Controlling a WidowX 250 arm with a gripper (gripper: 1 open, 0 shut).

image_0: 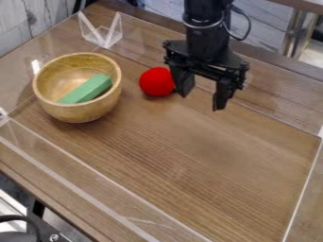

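The black robot gripper (202, 87) hangs over the upper middle of the wooden table, its two fingers spread apart, with nothing clearly between them. A red ball-like object (155, 81) lies just left of it, partly behind the arm. A tan bowl (59, 106) on the left holds a green oblong object (87, 88).
A clear V-shaped plastic item (98, 28) stands at the back left. Black cables (25, 227) show at the lower left edge. The middle, right and front of the table (209, 175) are bare.
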